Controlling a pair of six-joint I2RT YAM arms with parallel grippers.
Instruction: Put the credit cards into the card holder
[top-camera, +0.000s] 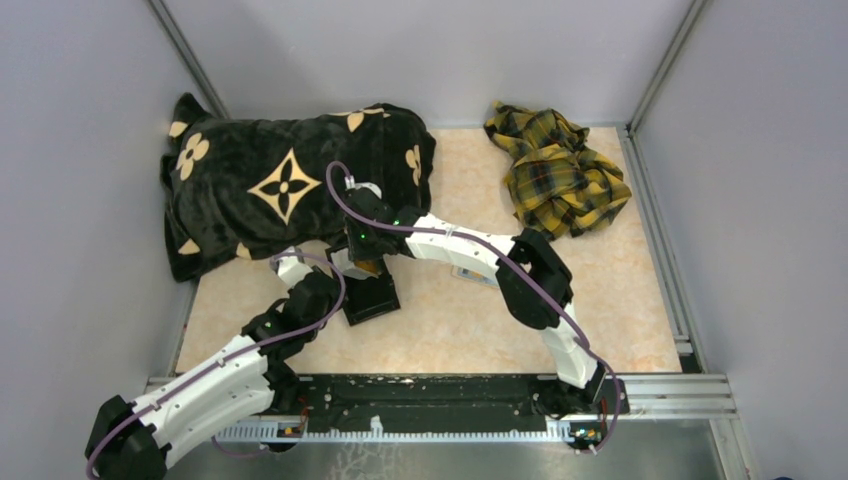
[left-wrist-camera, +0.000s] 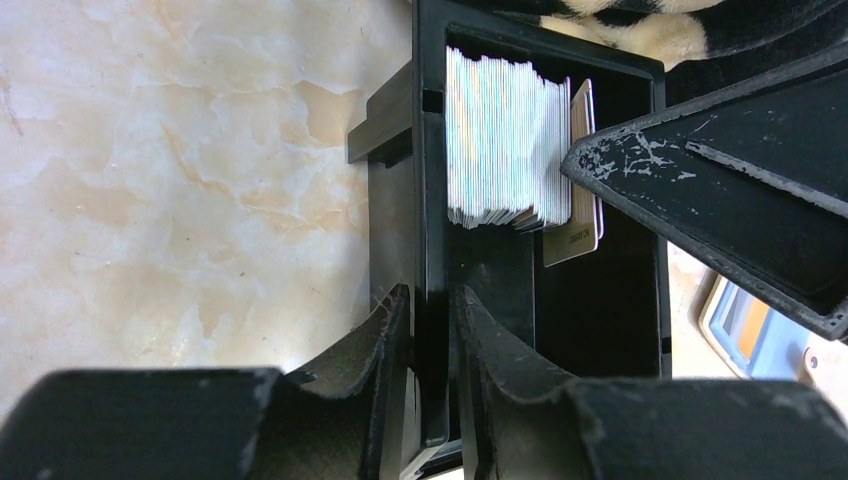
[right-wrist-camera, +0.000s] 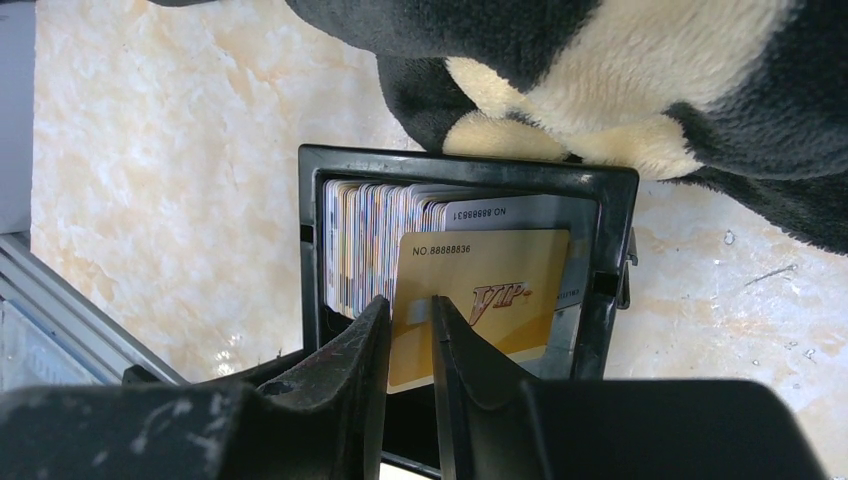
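Note:
The black card holder (left-wrist-camera: 432, 250) stands on the table and a dense row of cards (left-wrist-camera: 500, 140) fills one side of it. My left gripper straddles its side wall, one finger on each face and hardly any gap. A gold VIP card (right-wrist-camera: 505, 270) leans inside the holder against the row, partly sunk, in front of a grey card (right-wrist-camera: 520, 210). At the gold card's edge is my right gripper, its fingers somewhat apart, one overlapping the card's face. That card does not appear clamped.
A blue-edged card item (top-camera: 475, 276) lies on the table to the right. The dark patterned blanket (top-camera: 290, 180) borders the holder at the back; a plaid cloth (top-camera: 560, 170) sits at the back right. Table front and right are otherwise clear.

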